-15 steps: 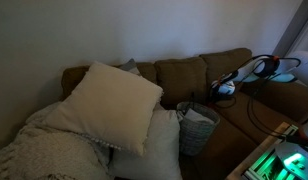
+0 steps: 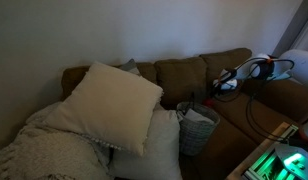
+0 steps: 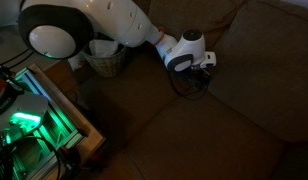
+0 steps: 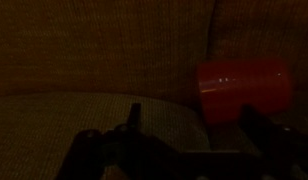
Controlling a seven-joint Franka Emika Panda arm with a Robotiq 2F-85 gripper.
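In the wrist view a red cylinder point(image 4: 244, 88) lies on its side against the brown couch cushion, at the right of the picture. The fingers of my gripper stand apart at the bottom of that view, one to the left of the cylinder and the other overlapping its lower edge. Nothing shows held between them. In the first exterior view a small red patch point(image 2: 209, 102) shows just below the gripper point(image 2: 216, 91), low by the couch back. The second exterior view has the gripper point(image 3: 202, 75) in dark shadow at the couch back, its fingertips hard to make out.
A woven basket point(image 2: 197, 128) with a pale cloth inside stands on the couch, left of the arm. Large white pillows point(image 2: 109, 105) fill the couch's left part. The seat point(image 3: 184, 140) in front of the arm is bare. The scene is dim.
The gripper and forearm have shifted slightly left and downward. A red patch now shows beneath the gripper where earlier it was dark. Basket and pillows have stayed put.
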